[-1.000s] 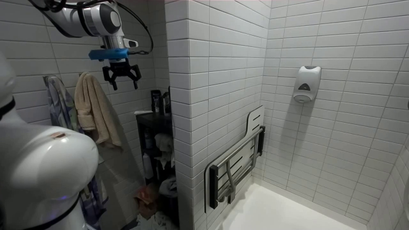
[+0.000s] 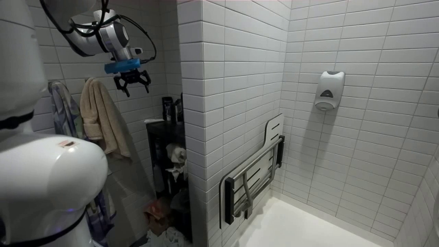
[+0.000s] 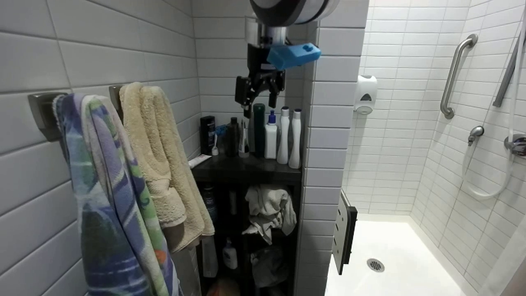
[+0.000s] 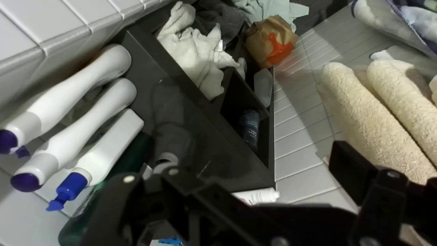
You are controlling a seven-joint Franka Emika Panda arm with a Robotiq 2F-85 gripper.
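Observation:
My gripper (image 2: 138,91) stands open in the air, its fingers spread with nothing between them. In exterior view 2 it appears above the black shelf (image 3: 231,172), overlapping the bottles in the picture; how far apart they are I cannot tell. On the shelf top stand a dark green bottle (image 3: 259,130), a white bottle with a blue pump (image 3: 271,138) and two slim white bottles (image 3: 283,138). A white tube (image 3: 199,160) lies at the left edge. The wrist view looks down on the shelf, with my black fingers (image 4: 368,180) blurred in front, partly hiding the tube (image 4: 258,196).
A beige towel (image 3: 153,163) and a patterned towel (image 3: 106,197) hang on the wall left of the shelf. The tiled wall end (image 2: 192,123) closes its right side. Crumpled white cloth (image 3: 270,207) fills a lower compartment.
In exterior view 1 the arm has moved away toward the back, and the gripper looks smaller and slightly tilted. The fingers remain spread; towels and shelf are where they were.

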